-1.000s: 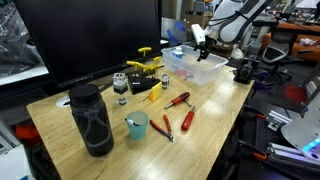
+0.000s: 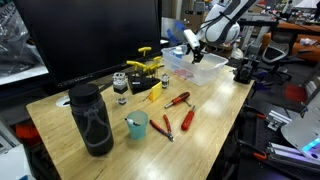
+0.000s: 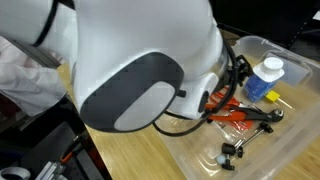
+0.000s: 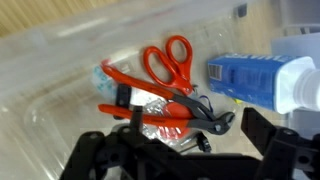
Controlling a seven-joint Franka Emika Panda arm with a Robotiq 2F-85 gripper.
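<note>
My gripper is open over a clear plastic bin (image 2: 207,75), its dark fingers apart at the lower part of the wrist view. Below it in the bin lie a pair of red scissors (image 4: 180,70) and red-handled tools (image 4: 135,82) with black parts, partly hidden by the fingers. A bottle with a blue label and white cap (image 4: 250,76) lies to the right of the scissors; in the second exterior view the bottle (image 3: 264,78) is near the bin's back wall. Nothing shows held between the fingers.
Along the table stand a black cylindrical bottle (image 2: 91,120), a teal cup (image 2: 137,124) and yellow T-handle hex keys in a black holder. Red-handled tools (image 2: 187,121) lie loose near the front. The bin's walls (image 3: 292,145) surround the tools. The table's front middle is bare.
The arm over the bin has shifted slightly to the left and a little lower in the first exterior view. Objects on the table look unmoved.
</note>
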